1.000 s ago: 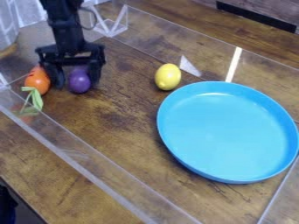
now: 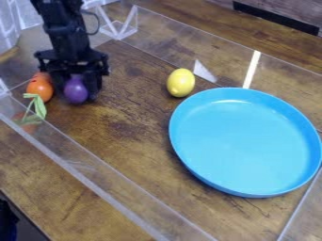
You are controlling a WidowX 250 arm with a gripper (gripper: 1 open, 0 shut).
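Observation:
The black gripper (image 2: 75, 71) reaches down from the top left over a purple round object (image 2: 77, 92), its fingers around or just above the object's top. The fingers are blurred, so whether they touch it cannot be told. An orange carrot-like object (image 2: 40, 89) with pale green leaves lies just left of the purple one.
A yellow egg-shaped object (image 2: 182, 82) sits at centre right of the wooden surface. A large blue plate (image 2: 244, 143) fills the right side. Clear plastic strips cross the surface. The lower middle is clear.
The gripper has shifted slightly and stays over the purple object, which sits a little further left and lower than a second ago.

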